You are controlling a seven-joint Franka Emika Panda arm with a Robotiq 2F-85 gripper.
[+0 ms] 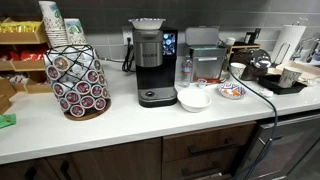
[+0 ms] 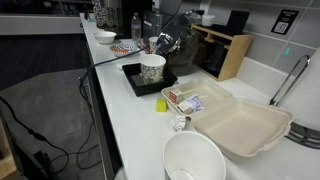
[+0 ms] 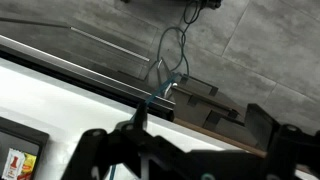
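In the wrist view my gripper stands open, with its dark fingers (image 3: 140,116) spread wide apart. Nothing is between them. Below lie the white counter edge (image 3: 80,98), drawer fronts with bar handles and the grey floor (image 3: 240,45). Neither exterior view clearly shows the gripper. A black coffee maker (image 1: 155,65) stands on the counter, beside a wire rack of coffee pods (image 1: 80,85). A white bowl (image 1: 194,99) and a patterned bowl (image 1: 232,90) sit to its right.
Stacked paper cups (image 1: 54,25) top the rack. Further along are a black tray (image 2: 147,83) bearing a white cup (image 2: 153,67), a beige tray (image 2: 240,127), a yellow item (image 2: 161,105) and a large white container (image 2: 194,158). A dark cable (image 1: 262,98) crosses the counter edge. The front counter is clear.
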